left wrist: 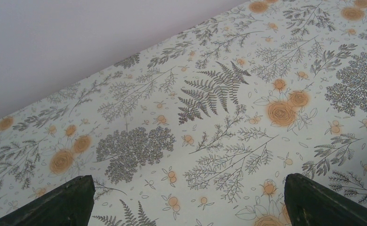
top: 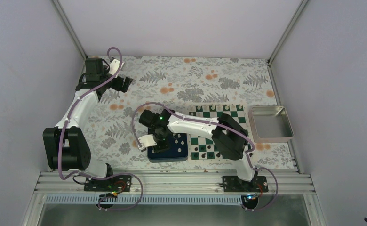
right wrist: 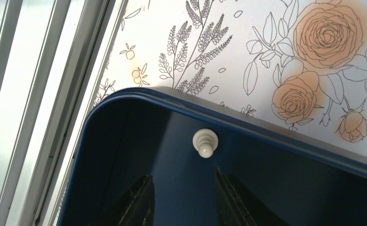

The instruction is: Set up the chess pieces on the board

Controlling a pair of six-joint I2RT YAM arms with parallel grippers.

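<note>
The green and white chessboard (top: pixel 205 139) lies right of centre in the top view, partly covered by my right arm. Dark pieces (top: pixel 203 156) stand along its near side, and some pieces show at its far edge. Left of it sits the dark blue bin (top: pixel 167 159) with several white pieces (top: pixel 179 149) inside. My right gripper hangs over the bin, part open with nothing between its fingers. Just ahead of its fingertips, a white pawn-like piece (right wrist: pixel 205 143) stands near the bin's wall. Far off at the left back, my left gripper is wide open and empty.
An empty metal tray (top: pixel 270 123) stands right of the board. The floral tabletop (top: pixel 181 80) is bare across the back and middle. In the right wrist view, a metal rail (right wrist: pixel 26 103) runs close beside the bin.
</note>
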